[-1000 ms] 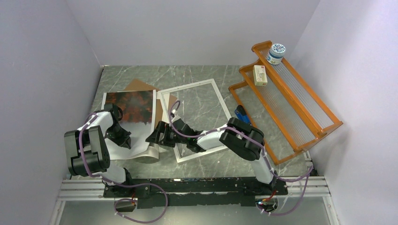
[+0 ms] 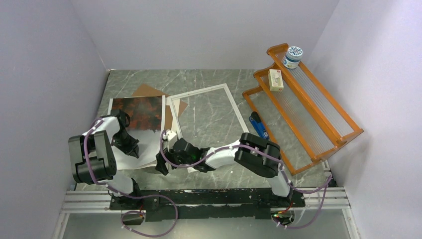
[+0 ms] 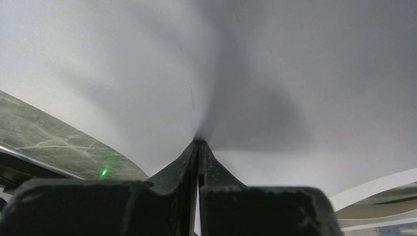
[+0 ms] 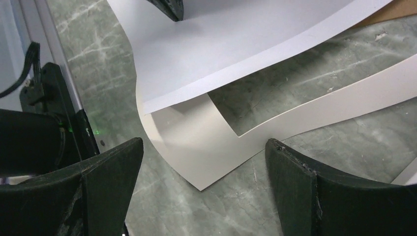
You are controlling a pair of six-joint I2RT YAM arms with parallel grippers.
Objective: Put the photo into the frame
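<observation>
The photo (image 2: 142,107), dark red at its far half and pale at its near half, lies at the left of the table. My left gripper is shut on the photo, its tips together at a crease in the pale sheet. A white mat (image 4: 189,140) with a cut-out lies partly beneath the photo, whose near-right edge is bowed up over it. Around the mat's near corner, my right gripper stands open, one finger (image 4: 295,172) close by its strip; contact cannot be told. The white frame (image 2: 204,90) lies flat to the right.
A brown board (image 2: 147,90) shows behind the photo. To the right stands a wooden rack (image 2: 298,109) with a small box (image 2: 275,80) and a jar (image 2: 292,57) on it. A blue stapler (image 2: 259,125) lies beside the frame. The far table strip is clear.
My right gripper has moved toward the table's near edge and slightly left. The near-right corner of the mat under the photo is still curled. My left arm has hardly moved.
</observation>
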